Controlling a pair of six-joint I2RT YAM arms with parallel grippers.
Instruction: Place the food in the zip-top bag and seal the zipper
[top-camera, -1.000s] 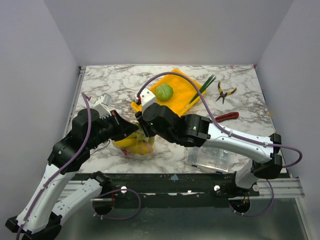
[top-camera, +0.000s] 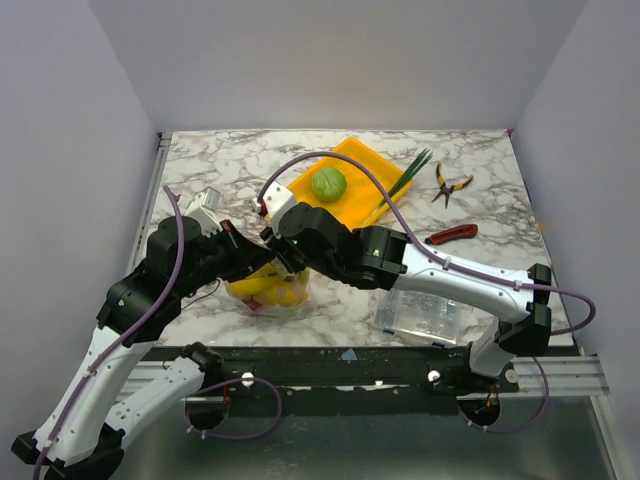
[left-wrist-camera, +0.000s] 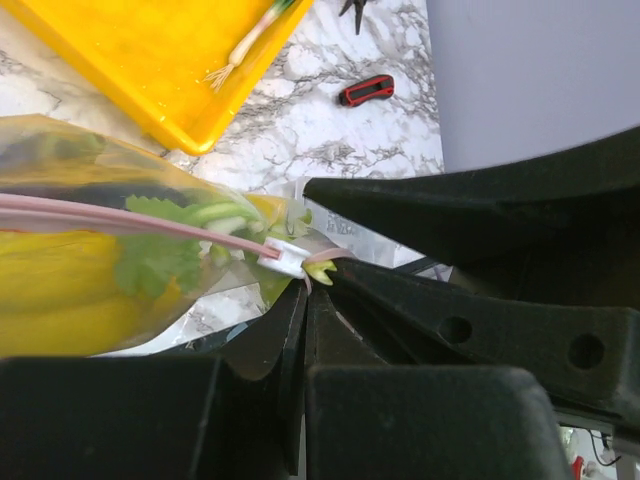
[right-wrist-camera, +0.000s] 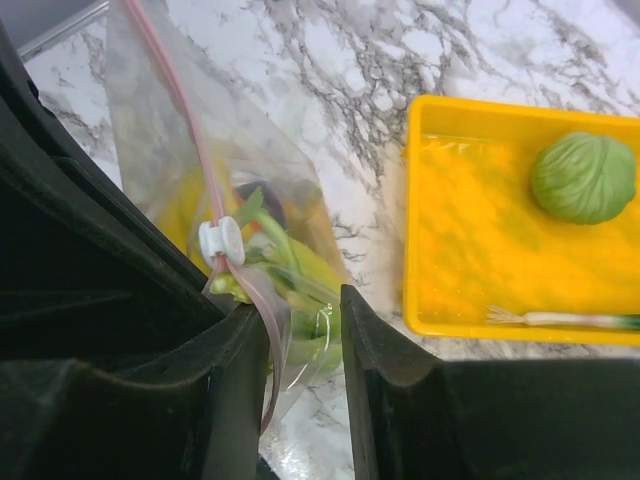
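Observation:
The clear zip top bag (top-camera: 268, 292), holding yellow and green food, sits below both grippers in the top view. Its pink zipper (left-wrist-camera: 130, 222) has a white slider (right-wrist-camera: 221, 241) close to the fingertips. My left gripper is shut, with the thin bag edge beside the slider pinched at its tips. My right gripper stands part open, the bag's film and pink zipper end passing between its fingers. In the left wrist view, the right gripper's dark fingers (left-wrist-camera: 480, 300) reach in from the right, one touching the bag near the slider. Both grippers are crowded together in the top view.
Behind the bag lies a yellow tray (top-camera: 365, 152) with a green cabbage (top-camera: 328, 184) and a green onion (top-camera: 405, 175). Pliers (top-camera: 450, 185) and a red-handled tool (top-camera: 452, 234) rest to the right. Another flat clear bag (top-camera: 420, 316) lies at the front right.
My right arm has shifted slightly to the left, bringing its gripper closer to the left one. The left gripper and bag show only slight movement.

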